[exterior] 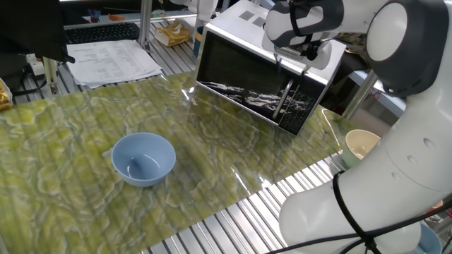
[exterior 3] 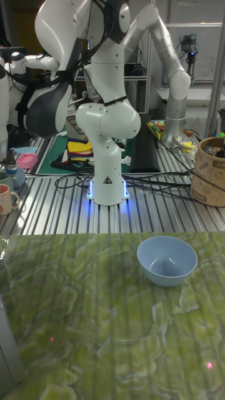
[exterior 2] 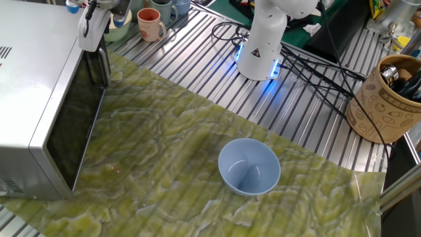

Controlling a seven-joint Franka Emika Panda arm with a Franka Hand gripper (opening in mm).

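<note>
A white microwave (exterior: pixel 236 39) with a dark glass door stands on the green marbled mat, its door closed. Its upright door handle (exterior: pixel 284 100) is on the right side of the door. At the top of that handle is my gripper (exterior: pixel 292 68), fingers pointing down and spread apart, so it is open. Whether the fingers touch the handle I cannot tell. From the other side, the white hand (exterior 2: pixel 94 31) shows above the handle (exterior 2: pixel 100 64), with the fingertips hard to make out. A light blue bowl (exterior: pixel 143 161) sits upright and empty on the mat, well away from the gripper.
Beside the arm's base are a pale green bowl (exterior: pixel 361 145) and an orange mug (exterior 2: pixel 151 25). A brown utensil bucket (exterior 2: pixel 378 105) stands on the slatted table at the far side. The mat between microwave and blue bowl is clear.
</note>
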